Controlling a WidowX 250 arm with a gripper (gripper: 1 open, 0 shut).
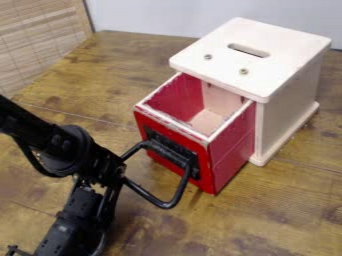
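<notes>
A cream wooden box (289,110) with a slot and two screws on top stands on the wooden table. Its red drawer (230,153) is pulled out toward the front left, and its pale inside is empty. My black gripper (166,174) reaches in from the left, its fingers at the dark handle area on the drawer's front. Whether they are shut on the handle is hard to tell.
The wooden table (267,215) is clear in front of the box and to its left. A pale wall runs behind the table, with a woven mat or panel (34,40) at the back left.
</notes>
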